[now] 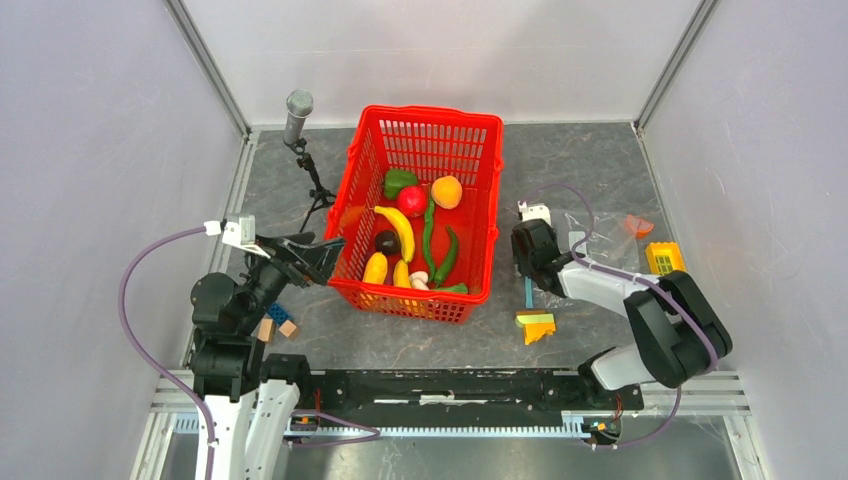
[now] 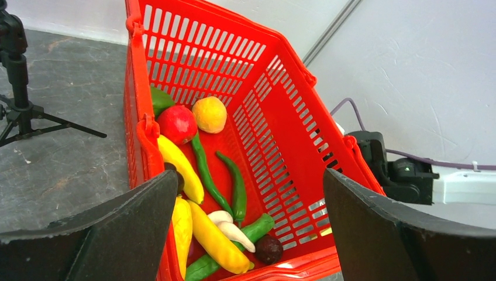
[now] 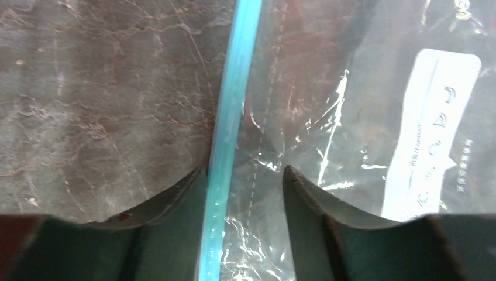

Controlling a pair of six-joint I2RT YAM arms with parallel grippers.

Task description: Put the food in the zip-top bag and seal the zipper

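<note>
The clear zip top bag (image 1: 605, 235) lies flat on the table at right, partly covered by my right arm. Its blue zipper strip (image 3: 229, 111) and white label (image 3: 430, 129) show in the right wrist view. Over that strip, my right gripper stands part open, one finger at the strip's left edge and the other above the clear film. My left gripper (image 1: 325, 258) is open and empty beside the basket's left wall. Play food lies in the red basket (image 1: 490, 290): a banana (image 1: 403, 228), an orange (image 1: 446, 192), a red fruit (image 1: 411, 201), a green pepper (image 1: 399, 182) and several others.
A yellow container (image 1: 665, 258) and an orange piece (image 1: 638, 226) are right of the bag. Yellow-green pieces (image 1: 536, 325) lie below its zipper end. Behind the left gripper stands a tripod (image 1: 318, 190); small blocks (image 1: 275, 322) lie nearby. Bare table separates basket and front edge.
</note>
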